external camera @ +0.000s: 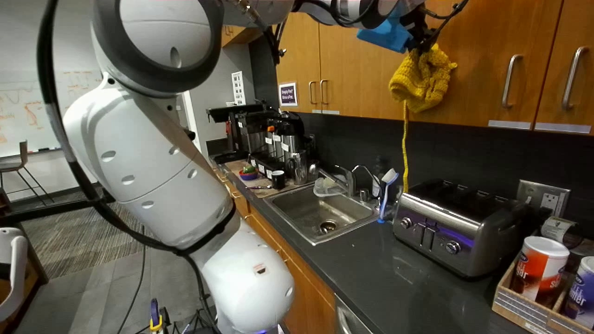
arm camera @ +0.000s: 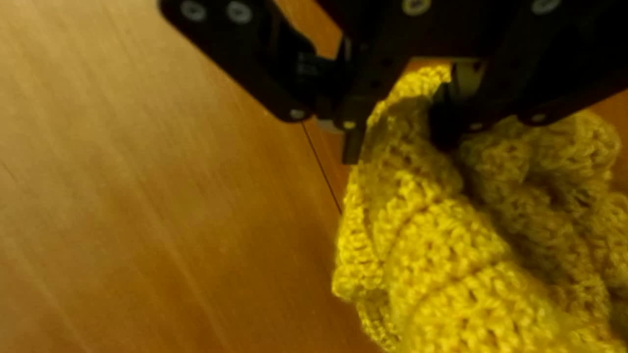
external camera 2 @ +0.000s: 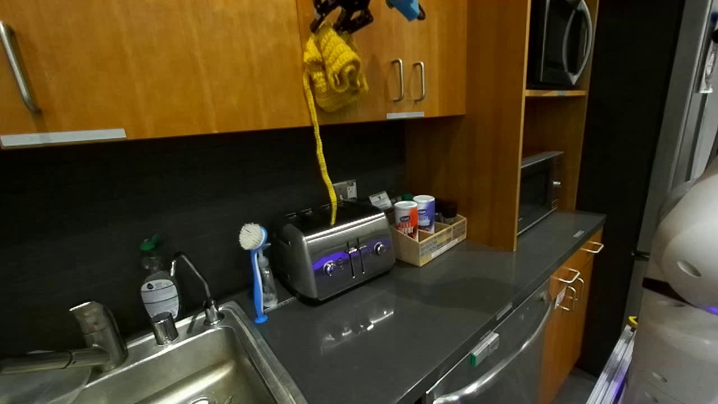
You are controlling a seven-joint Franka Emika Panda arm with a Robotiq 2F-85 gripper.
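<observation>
A yellow knitted piece (external camera: 421, 80) hangs bunched below my gripper (external camera: 421, 48), high in front of the wooden cabinet doors. Its long yellow cord (external camera 2: 321, 158) dangles down in front of the toaster in exterior view 2. In the wrist view, the fingers (arm camera: 353, 141) stand apart with folded knit (arm camera: 447, 247) between them. The knit reaches up toward the palm, and one finger is partly sunk in its folds. How firmly the fingers press on it cannot be told.
Below are a silver toaster (external camera: 456, 228), a steel sink (external camera: 261, 199) and a blue brush (external camera 2: 257, 276). A box (external camera 2: 431, 246) of canisters stands past the toaster. The dark counter (external camera 2: 431, 306) is clear in front. Cabinet handles (external camera: 512, 80) stick out near the gripper.
</observation>
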